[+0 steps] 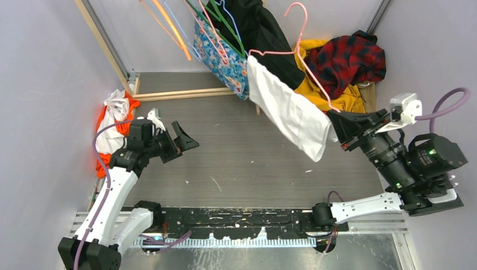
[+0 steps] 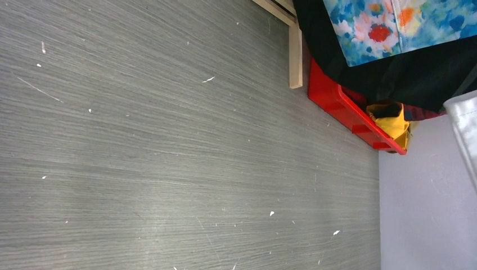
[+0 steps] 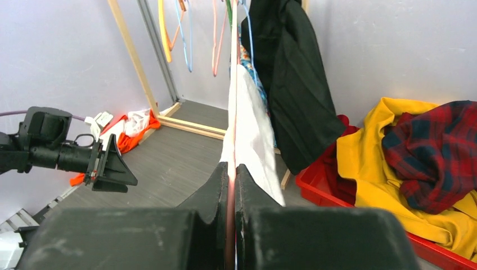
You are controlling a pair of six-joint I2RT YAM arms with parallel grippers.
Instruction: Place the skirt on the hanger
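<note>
A white skirt (image 1: pixel 287 109) hangs from a pink hanger (image 1: pixel 314 78), held up at the right of the top view. My right gripper (image 1: pixel 336 125) is shut on the hanger's right-hand end, close to the skirt's edge. In the right wrist view the hanger (image 3: pixel 234 112) runs edge-on between the fingers, with the skirt (image 3: pixel 250 132) hanging beyond them. My left gripper (image 1: pixel 187 140) stands open and empty over the floor, well left of the skirt. Only a corner of the white skirt (image 2: pixel 466 121) shows in the left wrist view.
Several empty hangers and a flowered blue garment (image 1: pixel 216 53) hang at the back, beside a black garment (image 1: pixel 270 42). Yellow and plaid clothes (image 1: pixel 351 63) fill a red bin (image 3: pixel 315 188) at back right. White and orange cloth (image 1: pixel 115 121) lies left. Mid-floor is bare.
</note>
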